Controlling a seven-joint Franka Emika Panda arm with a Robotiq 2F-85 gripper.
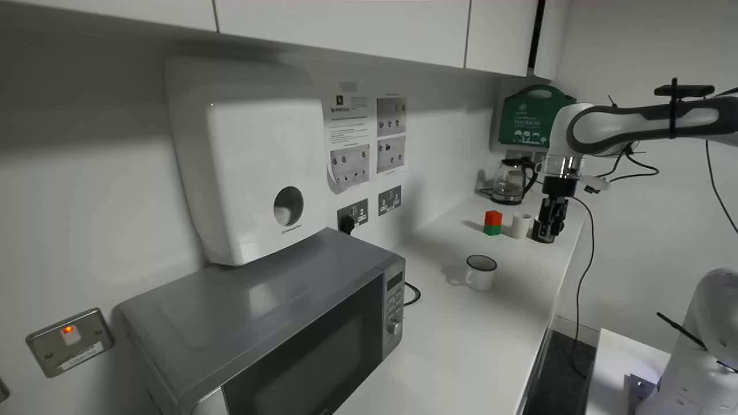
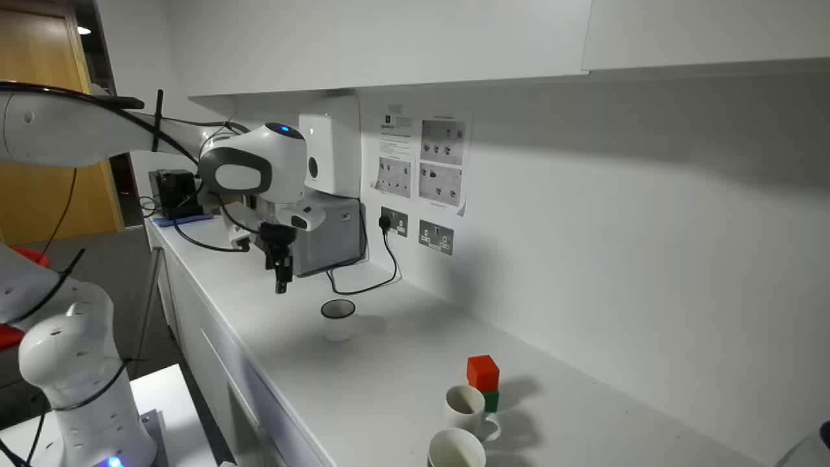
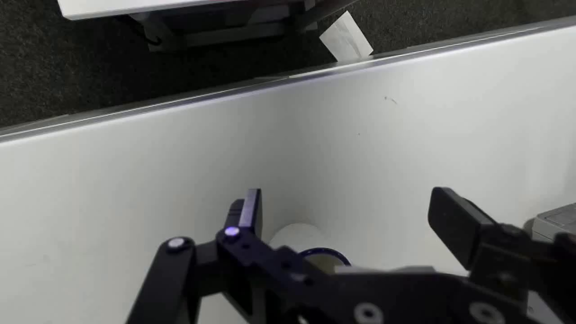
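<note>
My gripper stands open above the counter, its fingers wide apart and nothing between them. In the wrist view a white enamel mug with a dark rim shows below, partly covered by the gripper's body. That mug stands upright on the counter; in the second exterior view the gripper hangs above and left of the mug, apart from it. A red block sits on a green block. Beside them are a white mug and a dark grey mug, pale inside, cut by the frame's bottom.
A microwave stands against the wall under a white dispenser. A glass kettle is at the far end. Overhead are wall cabinets. The counter's front edge drops to dark floor. Counter around the enamel mug is clear.
</note>
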